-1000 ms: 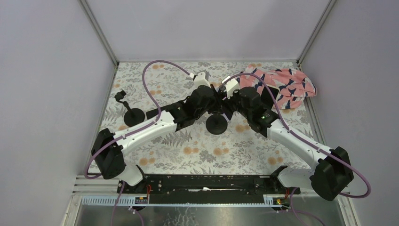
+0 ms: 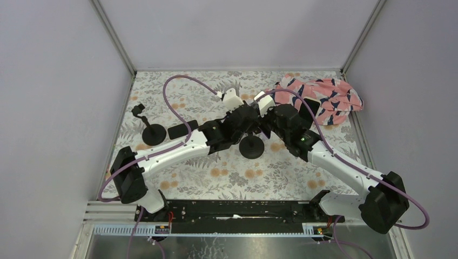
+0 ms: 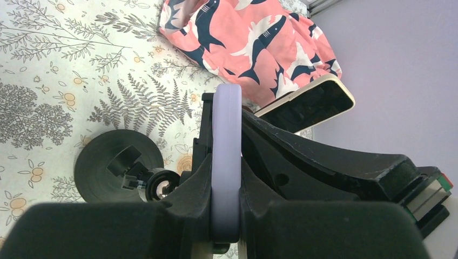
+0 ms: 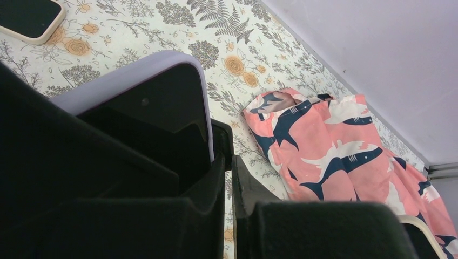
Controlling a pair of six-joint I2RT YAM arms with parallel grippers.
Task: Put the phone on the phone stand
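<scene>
In the left wrist view, my left gripper is shut on a lavender-edged phone [image 3: 227, 135], seen edge-on. Below it is a phone stand with a round black base [image 3: 102, 167], seen also in the top view [image 2: 251, 148]. In the right wrist view, the phone's dark face [image 4: 151, 113] has a black plate behind it, probably the stand's holder [image 4: 223, 140]. My right gripper has its fingertips close together at that plate's edge; whether they grip it is unclear.
Another stand [image 2: 154, 135] and a dark phone [image 2: 178, 130] lie at left. A pink shark-print cloth [image 2: 335, 100] and another phone [image 2: 307, 110] lie at right. The front of the table is clear.
Both arms and the central stand's base have shifted slightly toward the front of the table, with the held phone between the grippers.
</scene>
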